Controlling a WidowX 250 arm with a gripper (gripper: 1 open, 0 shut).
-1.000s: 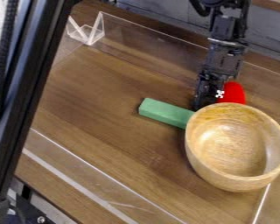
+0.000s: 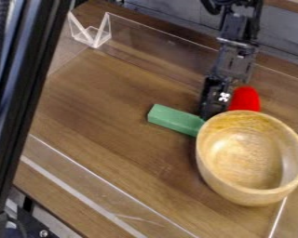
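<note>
A wooden bowl (image 2: 249,167) sits on the wooden board at the right. A red object (image 2: 245,99) stands just behind it, partly hidden by the bowl. A green block (image 2: 170,118) lies left of the bowl, its right end at the bowl's edge. My black gripper (image 2: 215,100) is low behind the bowl, just left of the red object and above the green block's right end. Its fingers are dark and partly hidden, so I cannot tell their state.
The board (image 2: 108,112) is clear on the left. A clear plastic piece (image 2: 92,33) stands at the back left. A black frame post (image 2: 15,84) runs along the left edge.
The gripper has shifted very slightly beside the red object. The bowl and green block look unchanged.
</note>
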